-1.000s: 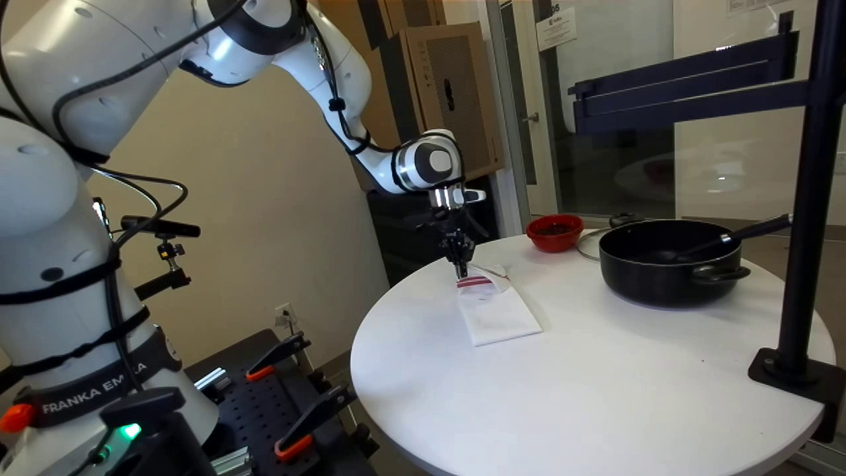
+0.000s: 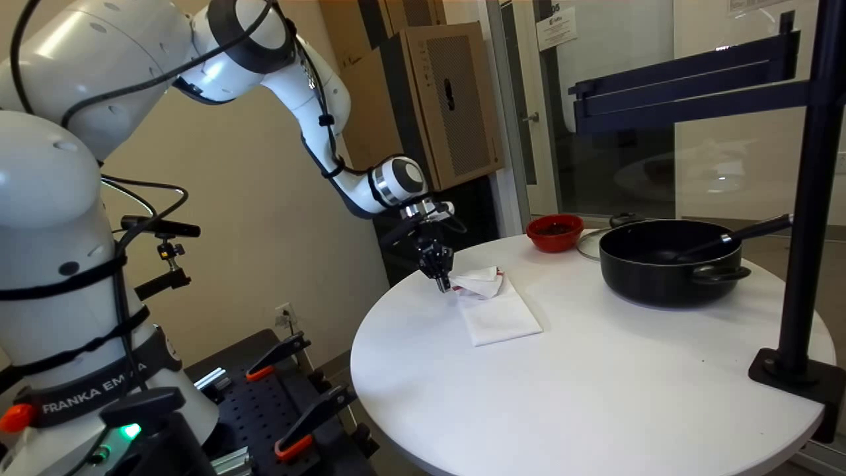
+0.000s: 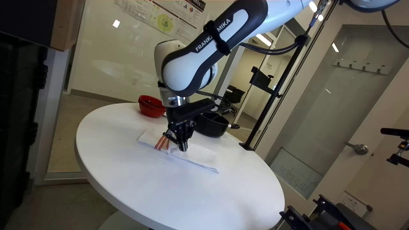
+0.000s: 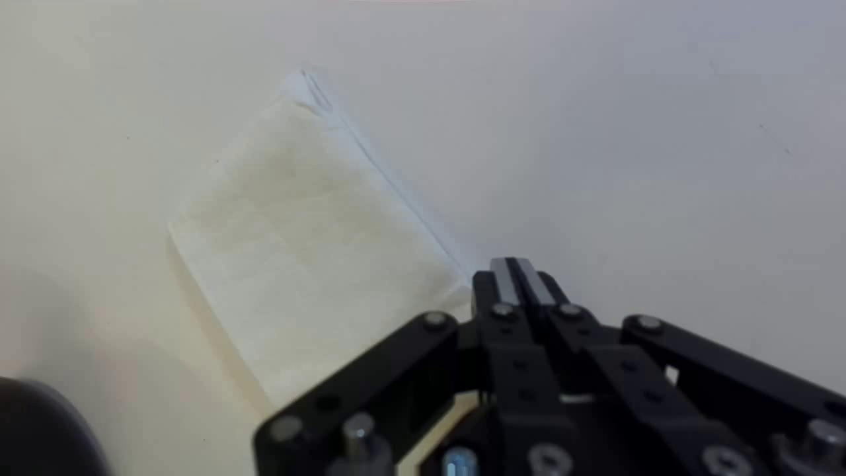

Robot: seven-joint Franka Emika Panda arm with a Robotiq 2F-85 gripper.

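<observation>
A white folded cloth [image 2: 501,318] with red stripes lies on the round table. Its far end is bunched up in a loose flap, and the stripes [image 3: 162,143] show best in exterior view 2. My gripper [image 2: 444,285] is low over the table, right beside that bunched end. The wrist view has the two fingertips [image 4: 505,279] pressed together at the edge of the cloth [image 4: 317,238]. No fabric can be seen between them, and part of the cloth is hidden behind the gripper body.
On the far side of the table are a red bowl [image 2: 554,233], a glass lid [image 2: 591,244] and a large black pot [image 2: 670,274] with a utensil handle [image 2: 761,229] sticking out. A black post [image 2: 797,238] stands at the right edge. The near tabletop [image 2: 571,404] is bare.
The gripper has moved left and slightly down in exterior view 1. The cloth's striped end, flatter before, is now folded over into a raised bunch with most stripes hidden from that side.
</observation>
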